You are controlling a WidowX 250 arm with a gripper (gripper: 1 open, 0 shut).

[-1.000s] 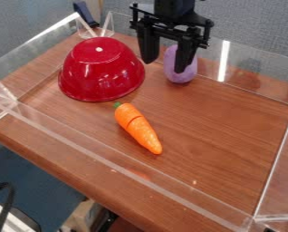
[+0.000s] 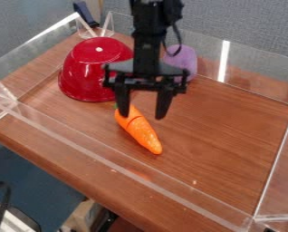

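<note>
My dark gripper [image 2: 140, 99] hangs over the middle of the table, open, its two fingers spread above the upper end of an orange carrot [image 2: 143, 132]. The carrot lies on the wooden table, angled toward the front right. A red bowl [image 2: 86, 63], upside down, sits at the back left, partly behind the gripper. A purple object [image 2: 183, 62] stands at the back, partly hidden by the arm.
Clear plastic walls border the wooden tabletop [image 2: 225, 149]. The right half of the table is bare.
The gripper has moved down and toward the front, from near the purple object to over the carrot's upper end. The carrot and bowl look unmoved.
</note>
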